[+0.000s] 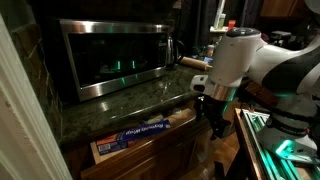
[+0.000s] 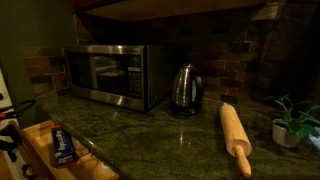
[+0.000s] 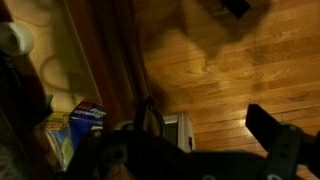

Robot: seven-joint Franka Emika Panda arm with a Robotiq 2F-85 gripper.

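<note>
My gripper (image 1: 218,122) hangs beneath the white arm, in front of the counter by the right end of an open drawer (image 1: 130,163). In the wrist view the dark fingers of the gripper stand wide apart with nothing between them, over the wooden floor (image 3: 215,75). A long blue box (image 1: 145,131) lies inside the drawer, seen also as a dark blue box (image 2: 63,146) in the second exterior view. The drawer's front wall (image 3: 100,55) runs left of the gripper in the wrist view, with blue and yellow packaging (image 3: 84,122) behind it.
On the dark counter (image 1: 125,104) stand a microwave (image 1: 117,55), a kettle (image 2: 187,88), a rolling pin (image 2: 234,135) and a potted plant (image 2: 294,122). A white roll (image 3: 15,39) lies at the drawer's far left in the wrist view.
</note>
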